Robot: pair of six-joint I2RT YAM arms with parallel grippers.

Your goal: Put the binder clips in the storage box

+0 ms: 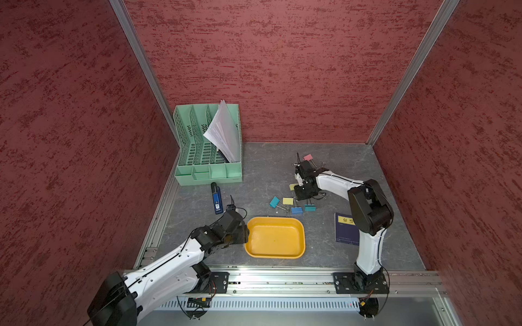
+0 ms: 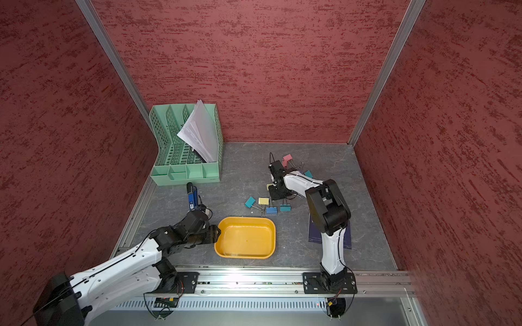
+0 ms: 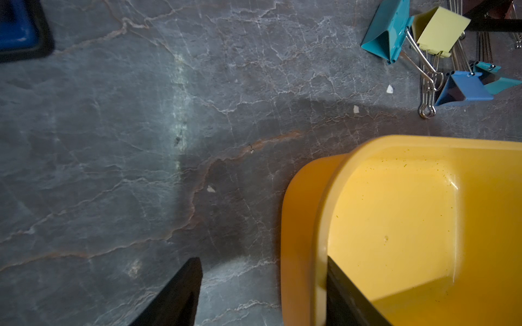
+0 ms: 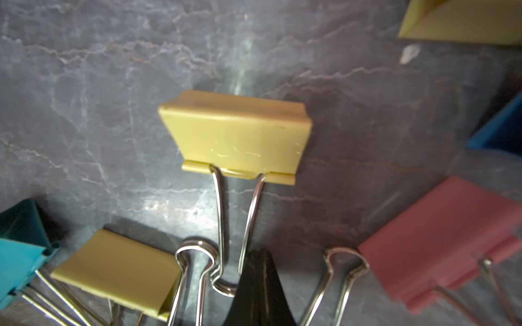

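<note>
My right gripper is shut, nothing between its fingers. Just beyond its tips in the right wrist view lies a yellow binder clip, its wire handles reaching back beside the fingers. Around it are another yellow clip, a red clip, a teal clip and part of a blue clip. In the top left view the right arm hides part of the clip group. The yellow storage box stands empty in front of the clips. My left gripper is open, with the box's left wall between its fingers.
A green file rack with papers stands at the back left, a dark blue stapler-like object in front of it. A dark notebook lies right of the box. Bare table separates the rack from the clips.
</note>
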